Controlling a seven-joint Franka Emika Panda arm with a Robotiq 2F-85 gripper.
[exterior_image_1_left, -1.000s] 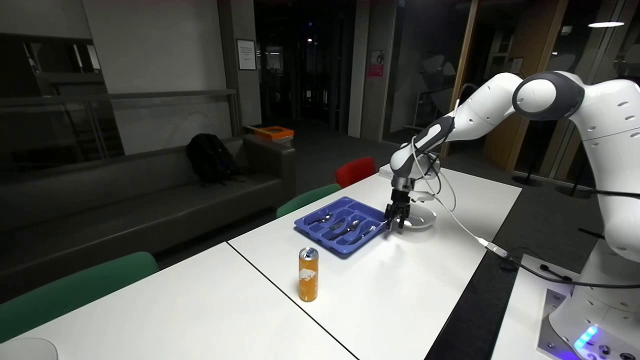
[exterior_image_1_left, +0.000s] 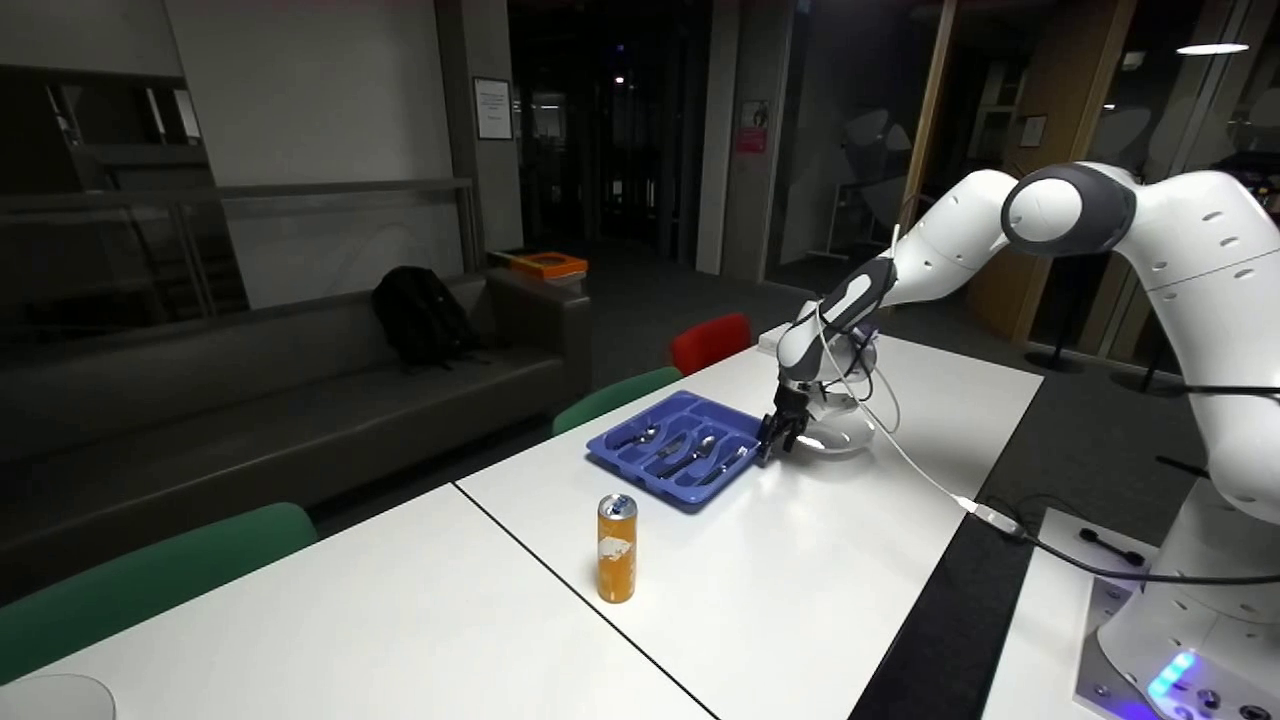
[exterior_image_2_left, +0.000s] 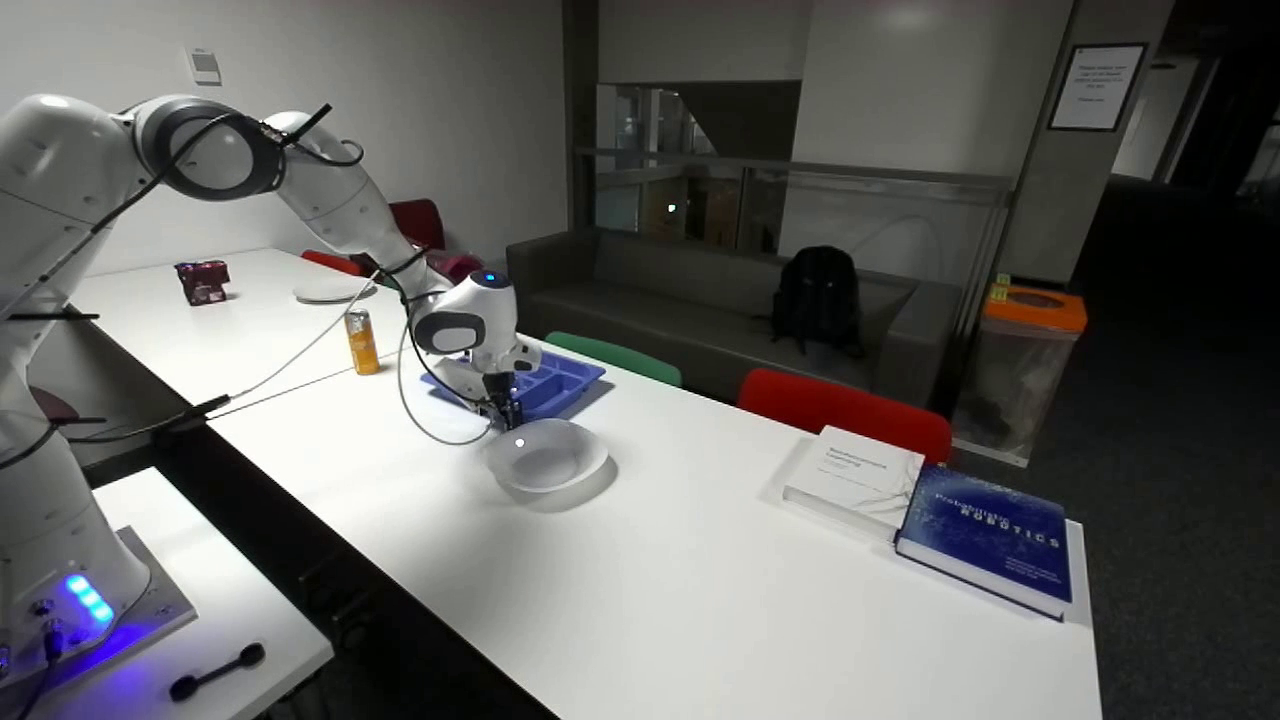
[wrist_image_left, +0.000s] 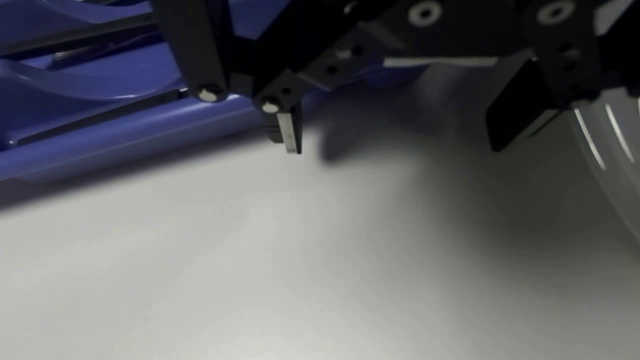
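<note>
My gripper is open and empty, its two fingers wide apart over the white table in the wrist view. It stands between a blue cutlery tray (exterior_image_1_left: 675, 490) and a pale bowl (exterior_image_2_left: 548, 457). The left finger (wrist_image_left: 290, 129) is close to the tray's blue rim (wrist_image_left: 132, 129); whether they touch cannot be told. Beyond the right finger, the clear curved side of the bowl (wrist_image_left: 618, 144) shows at the frame's edge. Inside the tray lie several pieces of cutlery, among them a spoon (exterior_image_1_left: 703, 446).
An orange can (exterior_image_1_left: 617, 550) stands upright in front of the tray. A white book (exterior_image_2_left: 854, 475) and a blue book (exterior_image_2_left: 986, 534) lie at the table's far end. A cable (exterior_image_1_left: 912, 462) hangs from the arm across the table. The table's middle in exterior view 2 has a bowl on it.
My gripper has shifted slightly left in exterior view 1, toward the can side. The blue tray has slid a little the same way, and the arm's wrist leans more.
</note>
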